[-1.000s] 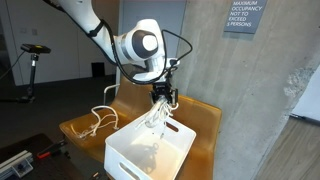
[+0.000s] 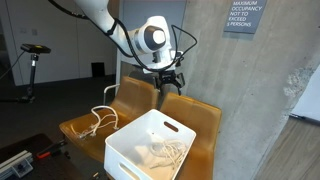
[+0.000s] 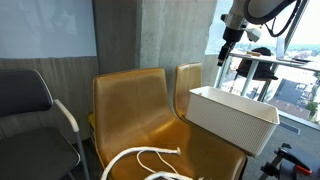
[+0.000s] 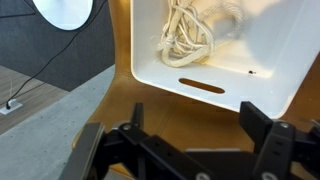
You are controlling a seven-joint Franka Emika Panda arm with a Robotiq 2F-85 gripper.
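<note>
A pale rope (image 2: 165,152) lies loosely bundled inside a white box (image 2: 125,158). My gripper (image 2: 170,82) hangs above the box's far edge, clear of the rope. Seen from the wrist, the dark fingers (image 4: 92,147) of my gripper stand wide apart with nothing between them. The same view has the rope (image 4: 188,38) in the box near its handle slot. A second white rope (image 2: 95,126) is draped over the seat of the left chair; part of that rope (image 3: 150,158) shows in the second exterior view.
The box stands across brown chairs, whose backrest (image 2: 190,116) rises behind it. A grey wall (image 2: 235,95) is close behind the chairs. A black office chair (image 3: 38,125) is at the left of the second exterior view.
The rope hung from my gripper about a second ago and now lies in the box. The gripper has opened and risen away from it.
</note>
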